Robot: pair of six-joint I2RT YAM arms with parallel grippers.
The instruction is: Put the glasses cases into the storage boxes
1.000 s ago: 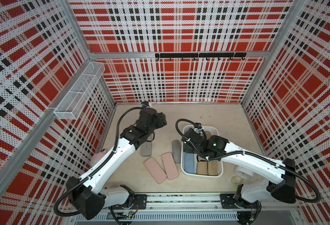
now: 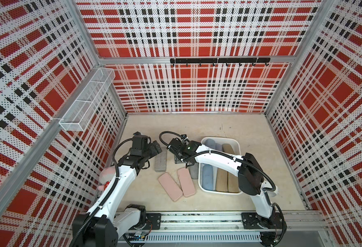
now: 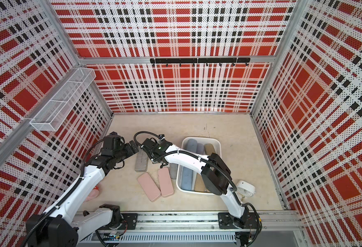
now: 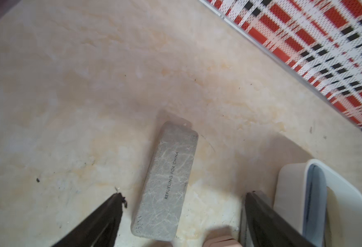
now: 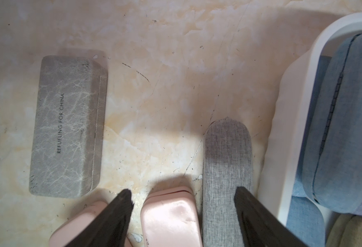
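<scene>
A marbled grey glasses case (image 5: 65, 125) lies on the table, with a grey fabric case (image 5: 226, 164) and two pink cases (image 2: 170, 187) (image 2: 185, 181) nearby. The white storage box (image 2: 240, 173) holds several blue, lilac and brown cases. My left gripper hovers over the marbled case, fingers apart, nothing between them. My right gripper is above the cases just left of the box, fingers apart, with a pink case and the fabric case below.
A wire basket (image 2: 86, 98) hangs on the left wall, and a pink object (image 2: 106, 175) sits by that wall. The back of the table (image 2: 197, 123) is clear; a white object (image 3: 245, 188) lies at the front right.
My right gripper has moved left from over the box to above the loose cases. My left gripper has moved down and left toward the marbled case.
</scene>
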